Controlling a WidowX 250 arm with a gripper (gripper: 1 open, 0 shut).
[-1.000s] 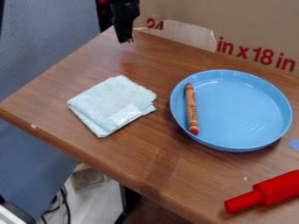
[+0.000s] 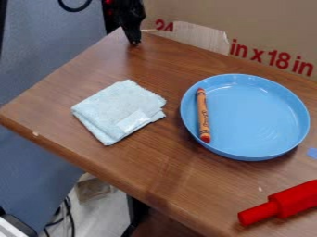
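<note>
The black gripper is at the far end of the wooden table, small and dark, so whether it is open or shut is unclear. A pale folded cloth lies on the left of the table. An orange crayon lies in the left part of a blue plate on the right.
A red rolling-pin-like object lies at the near right. A cardboard box stands behind the table. The far-left table top is clear. Cables hang below the table's left edge.
The gripper has lowered slightly toward the far table top since a second ago. The cloth, plate and crayon have not moved.
</note>
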